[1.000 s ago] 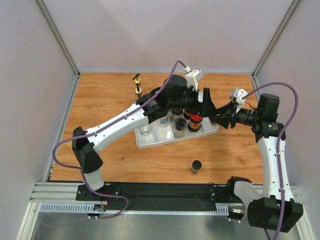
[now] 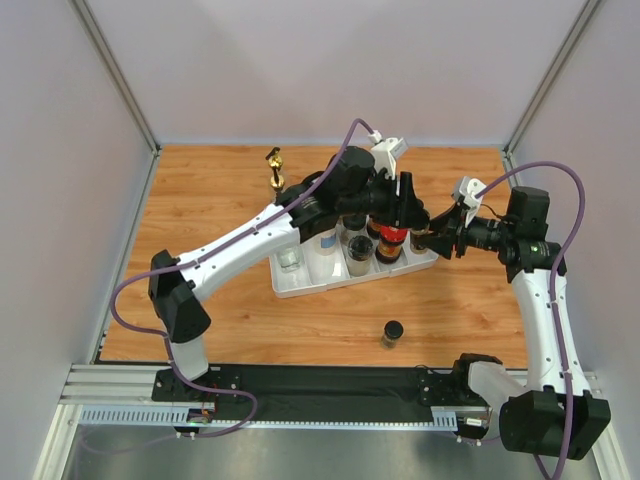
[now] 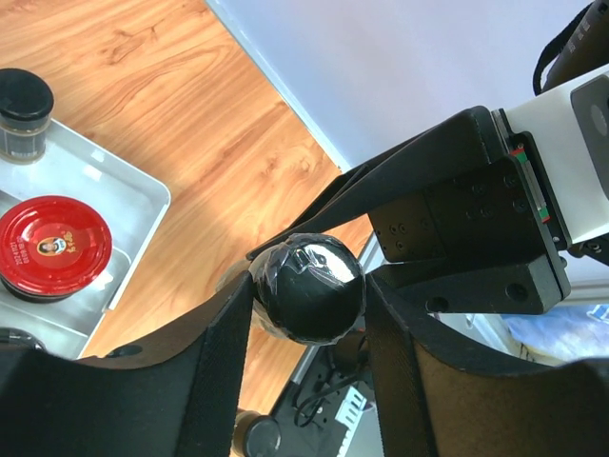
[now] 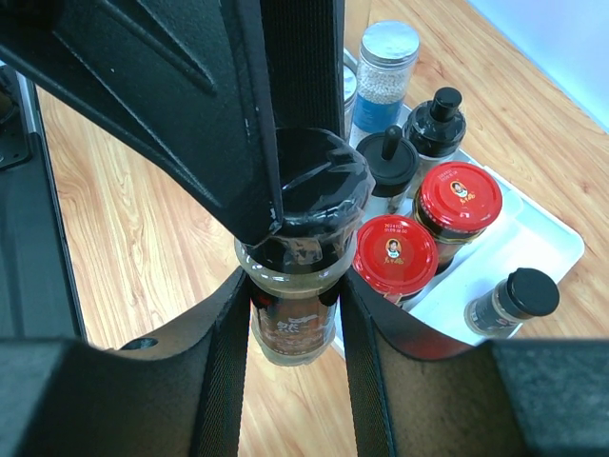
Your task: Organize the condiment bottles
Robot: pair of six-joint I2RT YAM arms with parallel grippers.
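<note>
A dark-capped glass bottle [image 4: 295, 314] is held above the tray's right side, its top wrapped in plastic. My right gripper is shut on it. My left gripper is at the same bottle's top, fingers on either side of the black lid [image 3: 304, 290]; whether it grips cannot be told. The white tray [image 4: 514, 243] holds red-lidded jars [image 4: 461, 195], black-topped bottles [image 4: 435, 124], a clear silver-lidded jar [image 4: 390, 57] and a small black-capped jar [image 4: 504, 307].
A small dark-lidded jar [image 2: 392, 333] stands alone on the front table. Gold-topped bottles [image 2: 276, 175] are at the tray's back left. Wooden table [image 2: 200, 210] is clear at the left.
The right arm has shifted slightly down and to the left, and the left gripper's head has moved slightly at the bottle's top.
</note>
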